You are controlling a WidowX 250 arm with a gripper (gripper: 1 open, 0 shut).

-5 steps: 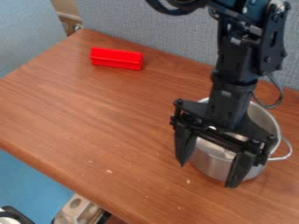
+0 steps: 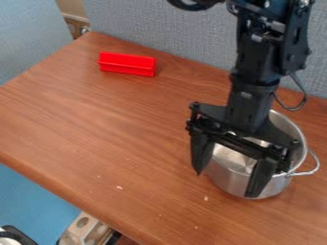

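My black gripper (image 2: 228, 167) hangs low over a silver metal pot (image 2: 267, 184) on the right of the wooden table, its fingers apart and angled down at the pot's near left side. It covers much of the pot, so what is inside is mostly hidden. A red block (image 2: 126, 64) lies at the back left of the table, away from the gripper.
The wooden table (image 2: 96, 134) is otherwise clear through its middle and left. A grey padded wall stands along the back. Below the table's left edge is blue floor, with some metal hardware at the bottom left.
The gripper has shifted very slightly over the pot; otherwise the scene looks the same.
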